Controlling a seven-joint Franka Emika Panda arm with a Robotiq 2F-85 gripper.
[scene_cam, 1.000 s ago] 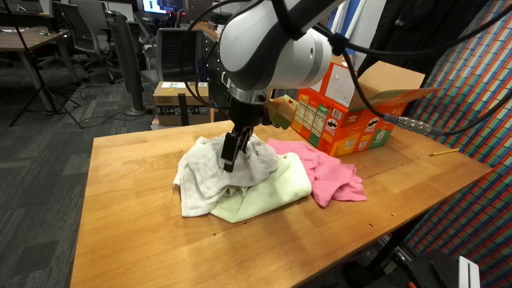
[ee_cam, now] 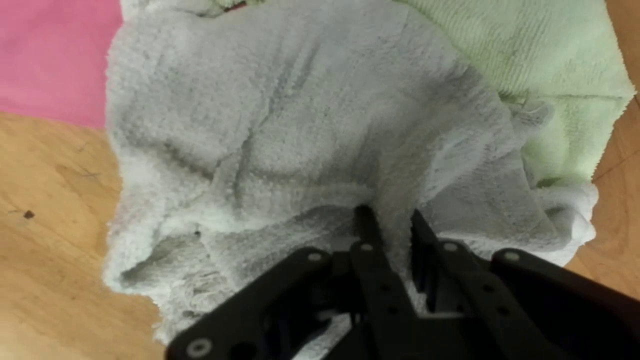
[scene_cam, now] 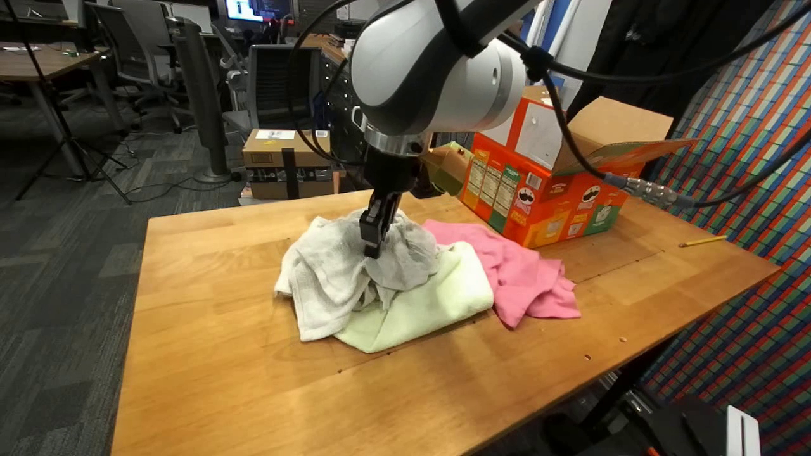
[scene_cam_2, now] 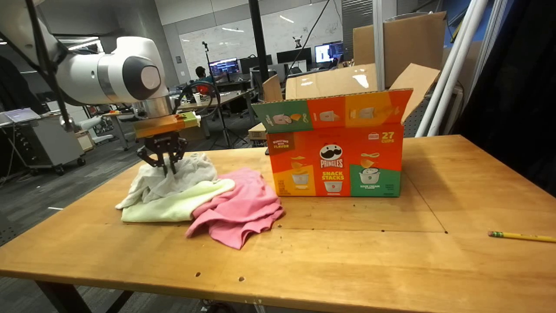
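A rumpled grey-white towel lies heaped on the table, partly over a folded pale green towel. Beside them is a pink cloth. My gripper points down into the grey towel, fingertips among its folds. In the wrist view the black fingers are part open, a ridge of grey cloth standing in the narrow gap between them. Whether both press on it cannot be seen. From the other side, the gripper also appears sunk into the top of the grey towel.
An opened orange Pringles box stands on the table close to the pink cloth. A yellow pencil lies near the table's far right edge. The table's near left part is clear.
The gripper has shifted slightly right and up in exterior view 1, and its fingers look closer together. The grey towel's front corner has moved a little to the right.
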